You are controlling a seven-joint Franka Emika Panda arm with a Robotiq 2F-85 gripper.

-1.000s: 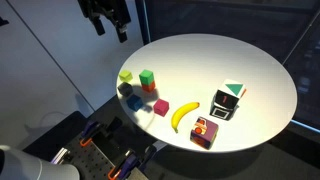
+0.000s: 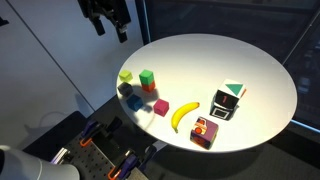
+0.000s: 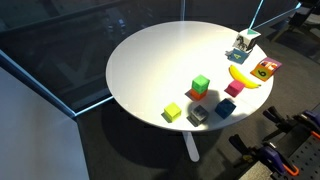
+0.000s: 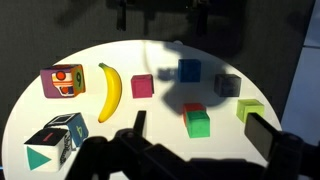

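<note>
High over the table's left side, my gripper (image 2: 111,31) hangs open, its two fingers wide apart and nothing between them. Below it, in the wrist view, a green block (image 4: 199,124) rests on a red block (image 4: 190,107). Close by lie a yellow-green block (image 4: 250,109), a black block (image 4: 228,85) and a blue block (image 4: 189,70). A pink block (image 4: 142,86) sits between the blue one and a yellow banana (image 4: 111,93). The gripper is outside exterior view 2.
On the white round table (image 2: 215,60) stands a picture cube (image 2: 204,133) near the front edge. Two larger patterned cubes, the upper one (image 2: 234,88) with a green triangle, are at the right. The table's far half is bare.
</note>
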